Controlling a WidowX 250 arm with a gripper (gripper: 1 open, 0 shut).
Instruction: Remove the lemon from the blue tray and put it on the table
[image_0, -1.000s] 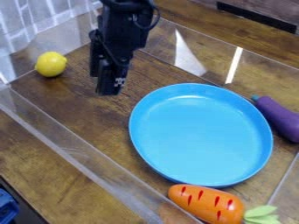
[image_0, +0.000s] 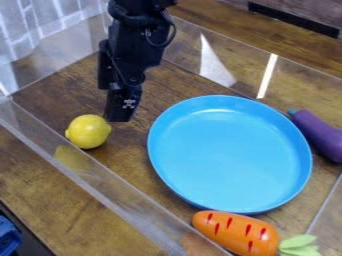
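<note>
The yellow lemon (image_0: 88, 131) rests on the wooden table at the left, close to the clear side wall and well apart from the blue tray. That round blue tray (image_0: 227, 150) lies right of centre with nothing in it. My black gripper (image_0: 114, 98) points down over the table, up and to the right of the lemon. Its fingers look spread, with nothing held between them.
An orange toy carrot (image_0: 238, 232) lies below the tray, and a purple eggplant (image_0: 318, 135) is at its right. Clear walls (image_0: 114, 190) border the area. Bare wood is free between the lemon and the tray. A dark blue object (image_0: 11, 240) shows at bottom left.
The lemon has moved from the upper left down along the left wall, toward the camera. My gripper has come lower in the view. The tray, carrot and eggplant have stayed put.
</note>
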